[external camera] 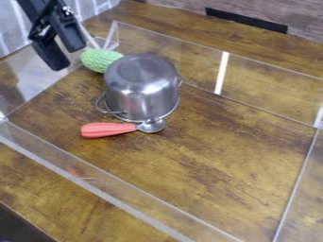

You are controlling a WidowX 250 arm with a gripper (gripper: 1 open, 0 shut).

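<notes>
My black gripper [56, 47] hangs at the upper left, above and left of the other items; it appears open, with nothing seen held in it. An upturned steel pot [142, 87] with wire handles sits in the middle left of a clear-walled wooden tray. Behind it to the left lies a green textured object [100, 60], partly hidden by the pot. In front of the pot lies a spoon-like tool with a red handle [106, 129] and a metal head.
Transparent walls [222, 74] enclose the work area on the wooden surface. The right and front middle of the area [221, 170] are bare.
</notes>
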